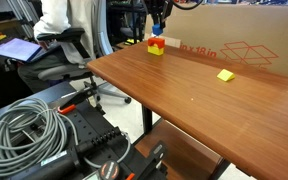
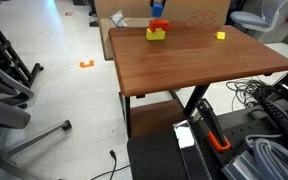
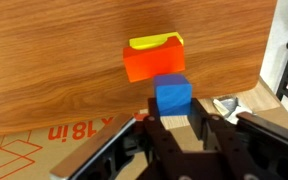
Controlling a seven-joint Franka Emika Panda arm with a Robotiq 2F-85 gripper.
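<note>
A blue block (image 3: pixel 173 94) is held by my gripper, which is shut on it in the wrist view. Below it, a red block (image 3: pixel 154 62) rests on a yellow block (image 3: pixel 156 41), and the two form a small stack near the table's end. From the second exterior view, the blue block (image 2: pixel 157 11) appears upright just over the red block (image 2: pixel 159 25); whether they touch I cannot tell. The yellow block (image 2: pixel 156 35) underneath sits on the tabletop.
Another yellow block (image 1: pixel 225 75) lies alone on the wooden table (image 1: pixel 184 100), well apart from the stack. Cardboard with red print (image 1: pixel 224 50) stands along the table's far side. Most of the tabletop is bare.
</note>
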